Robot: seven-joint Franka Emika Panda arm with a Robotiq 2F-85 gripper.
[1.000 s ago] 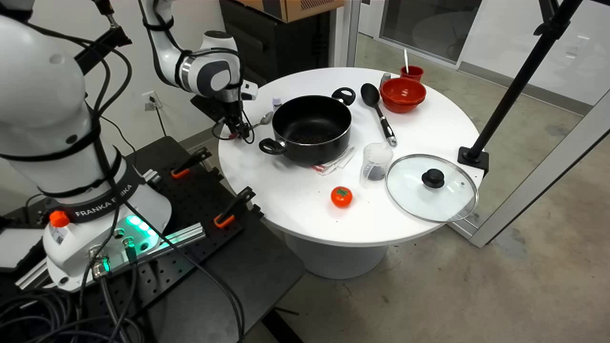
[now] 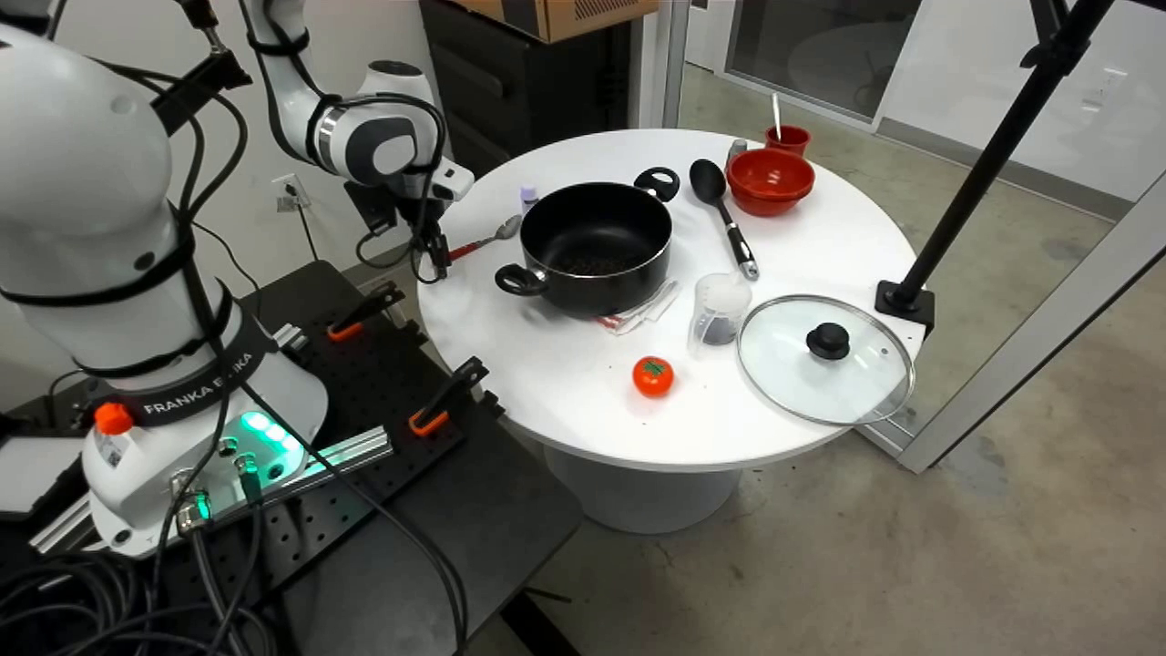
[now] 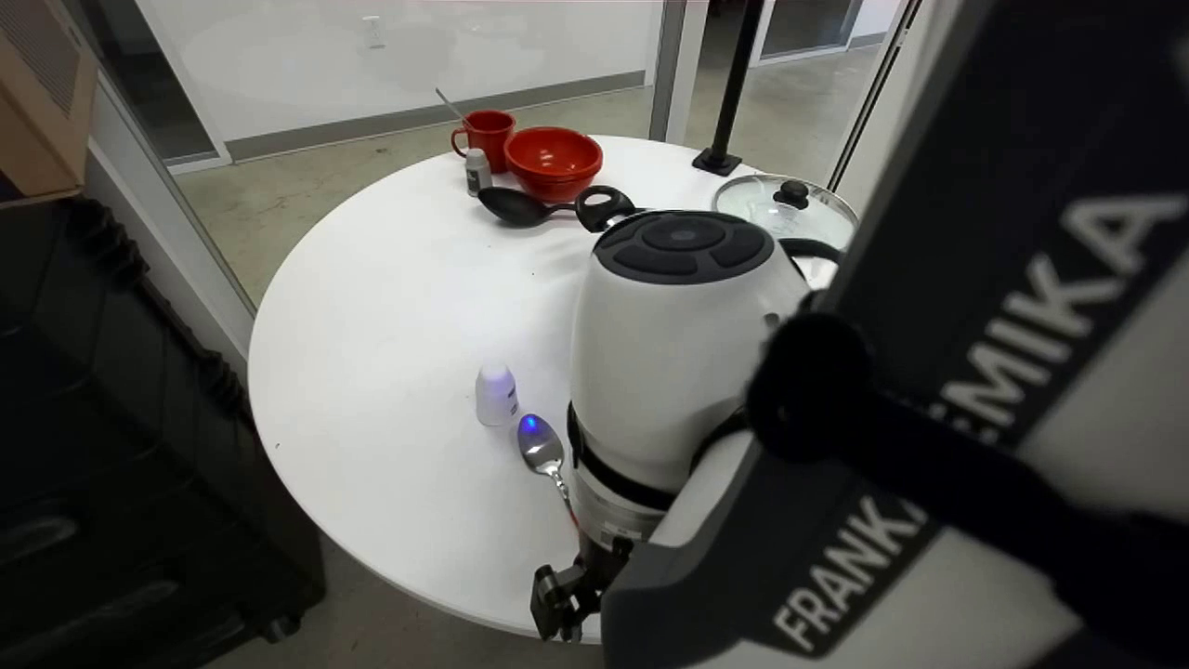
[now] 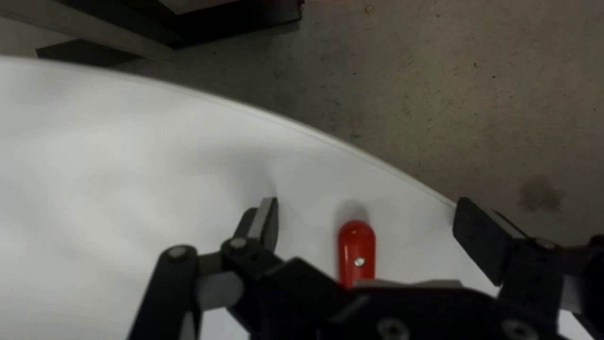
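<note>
A metal spoon with a red handle (image 2: 470,250) lies near the table's edge on the arm's side. Its bowl (image 3: 541,442) shows beside a small white bottle (image 3: 496,396). My gripper is open in the wrist view, fingers wide apart. Between them, on the white surface, shows the rounded end of the red handle (image 4: 357,249), touching neither fingertip. From outside, the gripper (image 2: 437,261) is low at the table's rim, by the handle's end. The arm hides part of the handle in exterior view 2.
A black pot (image 2: 597,246) stands close to the spoon. Farther off are a black ladle (image 2: 723,213), red bowls (image 2: 770,180), a plastic cup (image 2: 721,306), a tomato (image 2: 652,376) and a glass lid (image 2: 825,361). Past the table rim (image 4: 317,135) is open floor.
In exterior view 1 my gripper has shifted left, outward to the table's edge. More of the red handle is uncovered there. The spoon's bowl looks to be in the same place.
</note>
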